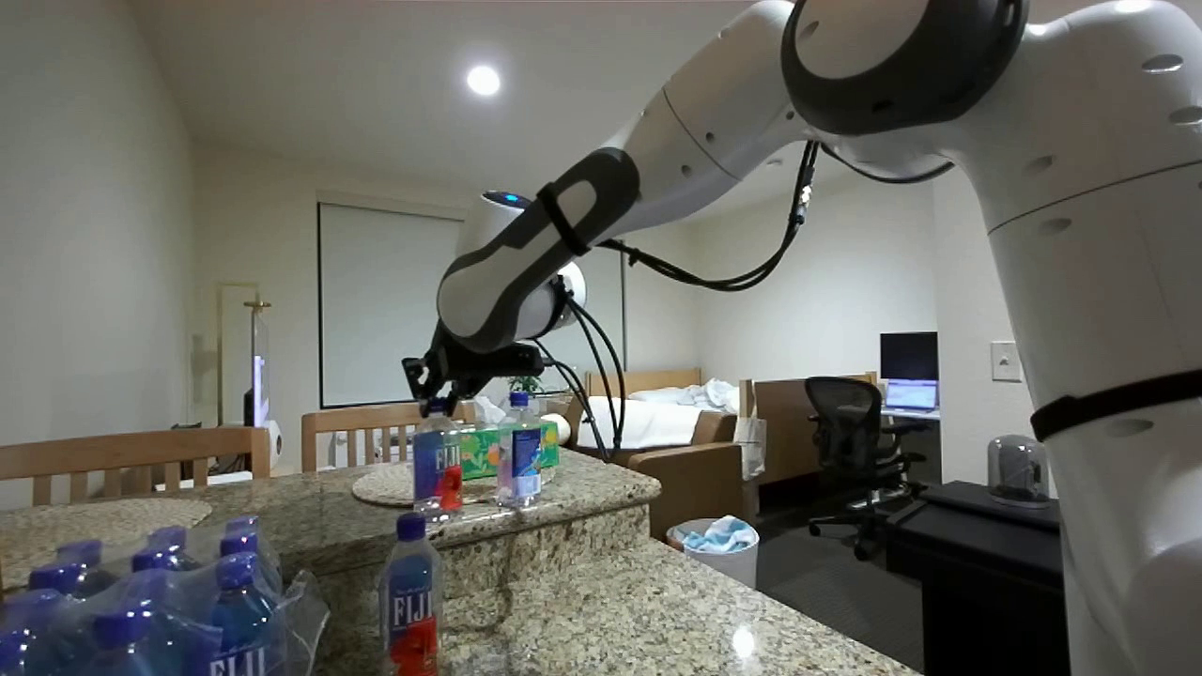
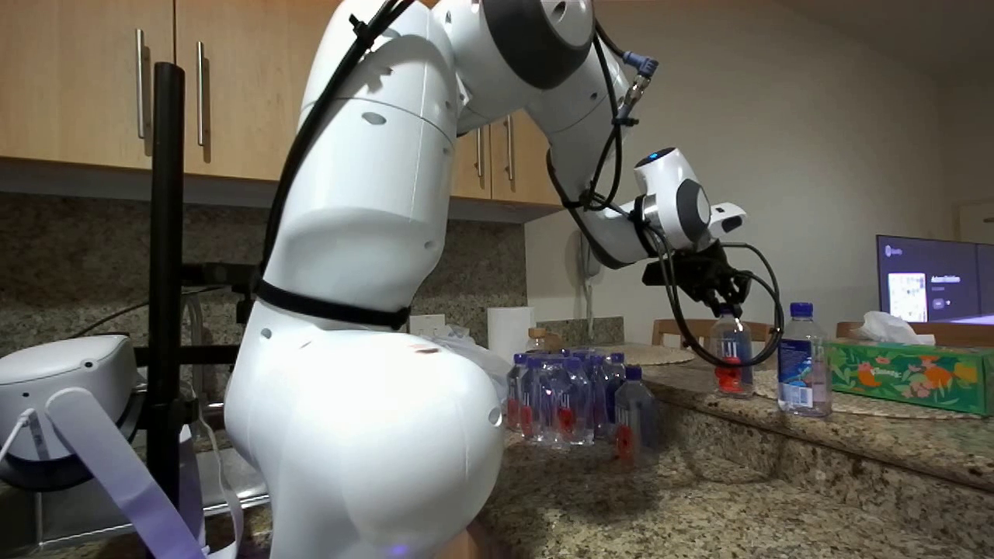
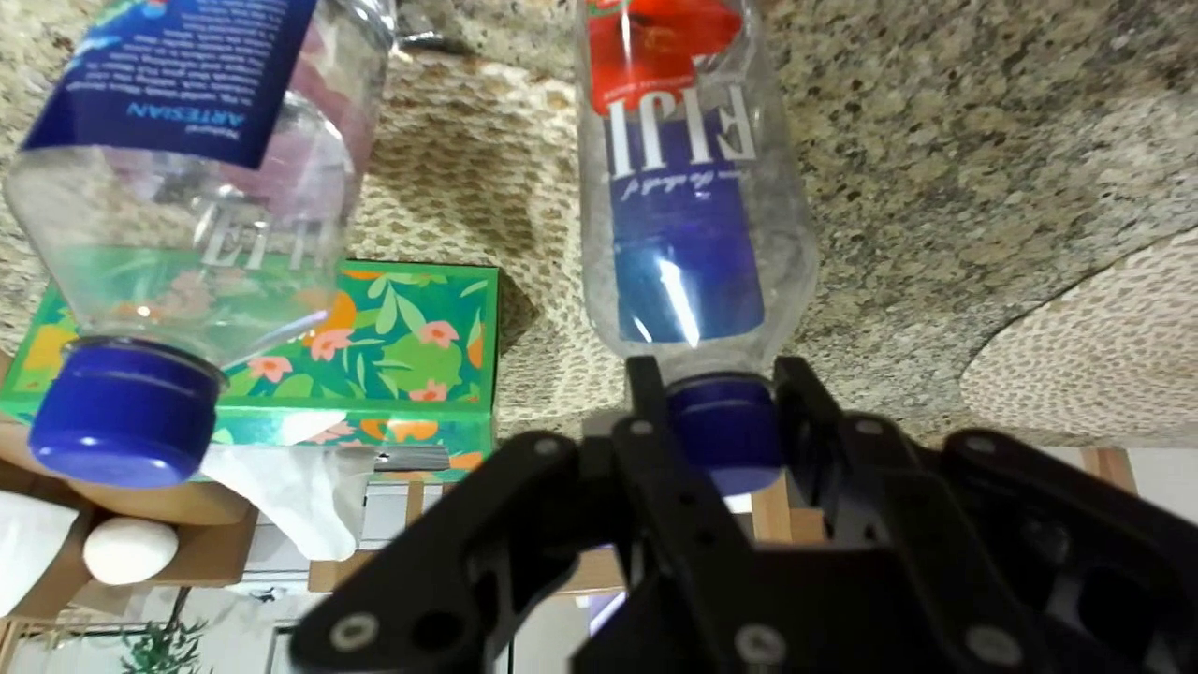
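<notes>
My gripper is shut on the blue cap of a clear Fiji bottle [image 3: 696, 213], one finger on either side of the cap. In exterior view 1 that bottle [image 1: 437, 468] looks upright on the raised granite counter, under the gripper [image 1: 437, 402]. Whether its base touches the stone I cannot tell. A second Fiji bottle [image 1: 520, 451] stands on the same ledge, a little apart from the held one; in the wrist view this second bottle [image 3: 191, 202] is at upper left. On the lower counter stands a third bottle [image 1: 412, 597].
A plastic-wrapped pack of several Fiji bottles [image 1: 146, 608] sits on the lower counter. Behind the second bottle lies a green floral tissue box [image 2: 908, 377] on a woven mat. The lower counter's middle [image 1: 631, 608] is clear. Wooden chairs [image 1: 135, 456] stand behind the ledge.
</notes>
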